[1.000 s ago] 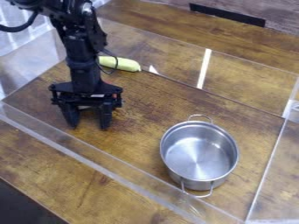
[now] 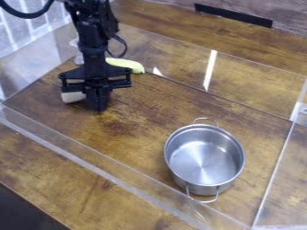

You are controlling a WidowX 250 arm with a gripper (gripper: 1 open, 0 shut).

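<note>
My black gripper [image 2: 96, 94] hangs low over the wooden table at the left; the detail of its fingertips is dark and hard to make out, and it looks shut. A small whitish object [image 2: 72, 97] lies at its left side, partly hidden behind it. A pale green elongated object [image 2: 127, 66] lies behind the arm.
A steel pot [image 2: 204, 158] with two handles stands at the right front. The middle of the wooden table [image 2: 156, 117] is clear. Transparent low walls run along the left, front and right of the area.
My gripper has moved back and slightly up from where it was, uncovering more of the whitish object. The pot has not moved.
</note>
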